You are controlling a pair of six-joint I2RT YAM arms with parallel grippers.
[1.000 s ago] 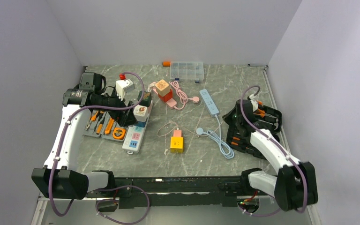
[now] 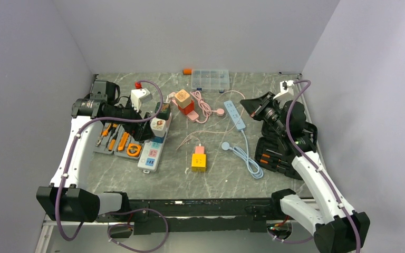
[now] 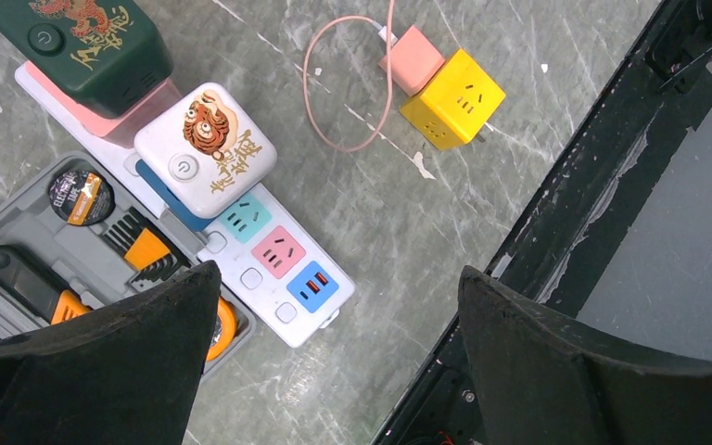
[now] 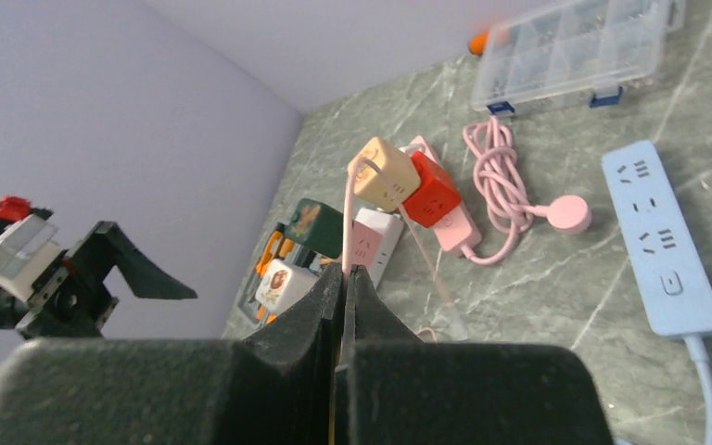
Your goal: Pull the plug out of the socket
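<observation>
A pink plug [image 2: 199,150] sits against the yellow cube socket [image 2: 198,163] at the table's middle, also seen in the left wrist view as plug [image 3: 413,60] and cube [image 3: 453,100]. A thin pink cable [image 3: 388,93] joins the plug through a white connector. In the right wrist view the cable [image 4: 349,218] rises from between the fingertips of my right gripper, which is shut on it. High on the right, that gripper [image 2: 244,101] is well away from the plug. My left gripper is open and empty, above the white power strip [image 3: 329,306].
White and green cube adapters [image 3: 206,148] [image 3: 79,51] stand on the white strip. A tool tray [image 3: 19,222] lies beside it. A blue strip [image 2: 234,115] with coiled cord, a black tool case [image 2: 274,161] and a clear box [image 2: 210,80] lie around. Table in front of the yellow cube is clear.
My right gripper has risen away from the black case toward the back, drawing the pink cable up into an arc. Plug, yellow cube and left arm look unmoved.
</observation>
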